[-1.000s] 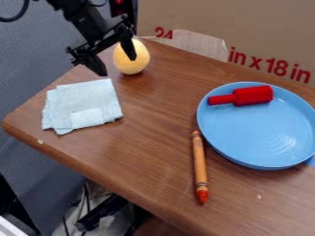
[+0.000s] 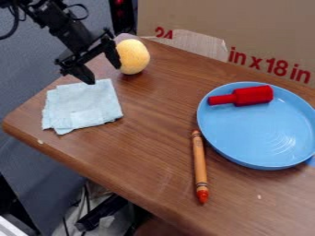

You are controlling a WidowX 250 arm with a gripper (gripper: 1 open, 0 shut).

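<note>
The black gripper hangs at the upper left, just left of a pale yellow ball and above a folded light blue cloth. Its fingers look parted, with nothing visible between them. The cloth lies flat near the table's left end, and the ball rests near the back edge.
A blue plate holds a red rolling-pin-like object on the right. A large orange crayon lies beside it. The middle of the wooden table is clear. A cardboard box stands behind.
The arm and gripper have moved left, away from the ball. The cloth, ball, plate and crayon look unchanged.
</note>
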